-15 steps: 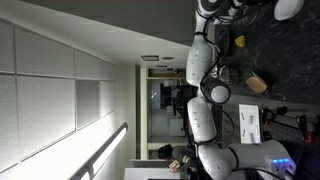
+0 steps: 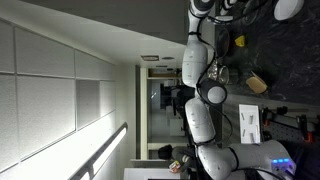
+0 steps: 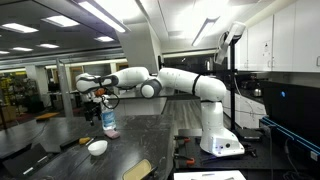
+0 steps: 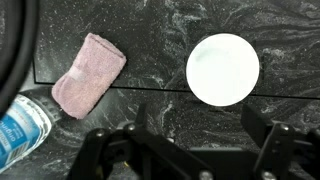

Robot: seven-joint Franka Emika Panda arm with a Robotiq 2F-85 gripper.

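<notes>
My gripper is open, its two dark fingers spread apart at the lower edge of the wrist view, nothing between them. Beyond the fingertips, a white round bowl (image 4: 222,70) rests on the dark marbled table. To the left lies a folded pink cloth (image 4: 90,75). A clear bottle with a blue label (image 4: 20,132) is partly cut off at the left edge. In exterior view 2 the gripper (image 3: 97,99) is high above the table, clear of the bowl (image 3: 98,147). Exterior view 1 shows only part of the bowl (image 2: 288,8) at the top.
A tan block (image 2: 257,84) lies on the table nearer the robot's base, with a small yellow object (image 2: 240,41) farther out. Dark items (image 3: 28,160) line the table's left side in exterior view 2. Much of the tabletop's middle (image 3: 165,130) is clear.
The far part of the arm has shifted slightly toward the upper left in exterior view 1. The tan block, yellow object and bowl look unmoved.
</notes>
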